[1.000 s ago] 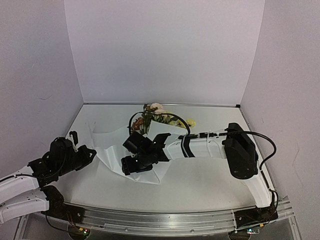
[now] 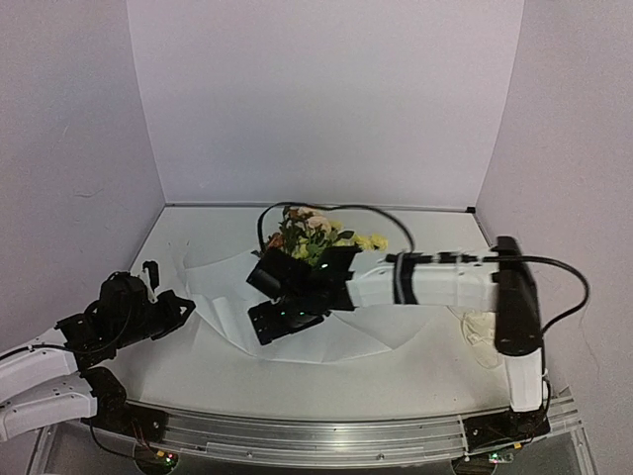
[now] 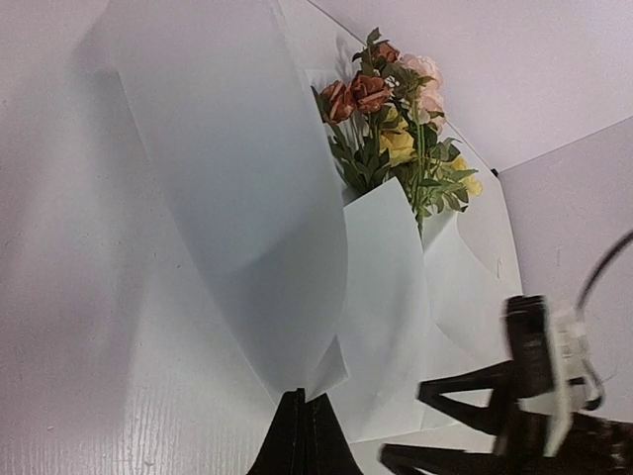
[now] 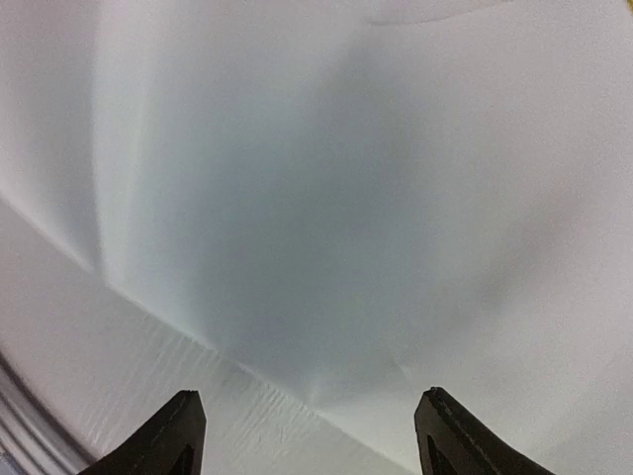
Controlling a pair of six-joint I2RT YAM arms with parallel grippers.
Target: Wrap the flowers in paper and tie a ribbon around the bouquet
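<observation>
The bouquet (image 2: 315, 236) of fake flowers, with red, pink and yellow heads, lies at the back middle on a sheet of white wrapping paper (image 2: 223, 315). In the left wrist view, the bouquet (image 3: 396, 139) has its lower stems covered by paper. My left gripper is shut on a paper edge, and that side of the sheet (image 3: 247, 188) rises in a curved flap. Over the paper's front middle, my right gripper (image 2: 265, 325) stands open; its fingers (image 4: 163, 440) are apart with nothing held between them.
A pale loop of ribbon or string (image 2: 482, 336) lies at the table's right, partly hidden by the right arm. The right arm stretches across the middle of the table. Bare table (image 2: 425, 381) shows at front right.
My right gripper has moved a little to the right. The paper now spreads farther right than it did about a second ago. The left arm looks still.
</observation>
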